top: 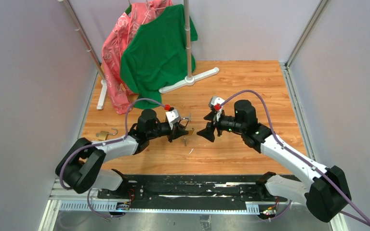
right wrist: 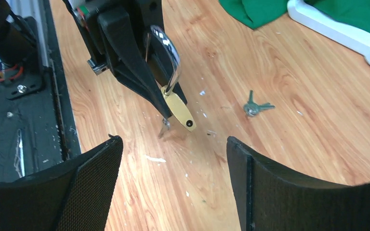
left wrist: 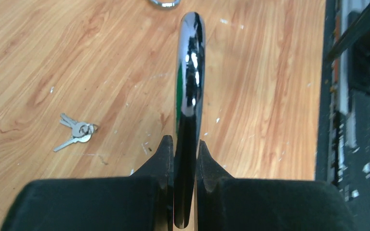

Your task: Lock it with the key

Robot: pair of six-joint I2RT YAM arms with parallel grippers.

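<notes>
My left gripper (top: 181, 133) is shut on a brass padlock (right wrist: 179, 109) and holds it above the table. Its shiny shackle (left wrist: 191, 72) rises from between the left fingers; whether it is latched cannot be told. A small key (right wrist: 165, 126) shows under the padlock, partly blurred. Facing it from the right, my right gripper (top: 206, 126) stands open and empty, clear of the padlock. In the right wrist view its dark fingers (right wrist: 94, 168) are spread wide.
A separate bunch of keys (right wrist: 253, 108) lies on the wood. At the left sits a second padlock (top: 104, 135). Behind are a green shirt (top: 159, 53) and the rack's white foot (top: 202, 75). Free table lies to the right.
</notes>
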